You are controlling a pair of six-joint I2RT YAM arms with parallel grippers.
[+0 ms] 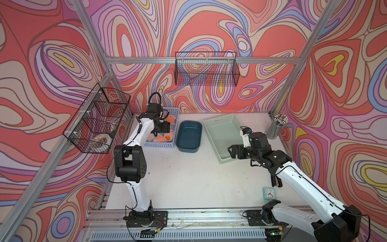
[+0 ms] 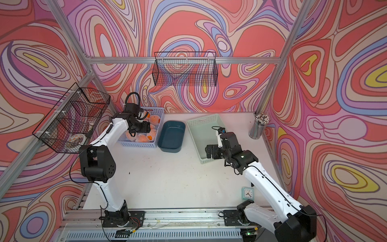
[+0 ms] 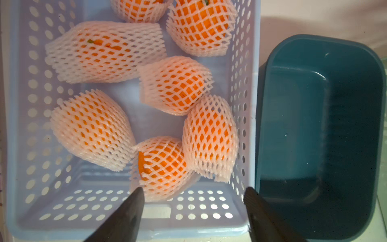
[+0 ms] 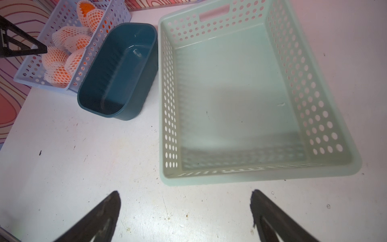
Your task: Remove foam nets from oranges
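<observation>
Several oranges in white foam nets lie in the lilac basket [image 3: 16, 121] at the back left. In the left wrist view, one netted orange [image 3: 163, 167] lies near the front wall with a bare orange patch on its left. Another netted orange [image 3: 211, 137] rests against it at the right wall. My left gripper hangs over the basket, its fingers [image 3: 125, 213] apart and nothing between them. My right gripper stands open and empty near the front of the green basket [image 1: 217, 145].
A dark teal bin [image 1: 189, 149] stands between the two baskets, empty, as is the green basket. A clock [image 1: 269, 193] and a holder of sticks [image 1: 276, 127] are on the right. The front middle of the table is clear.
</observation>
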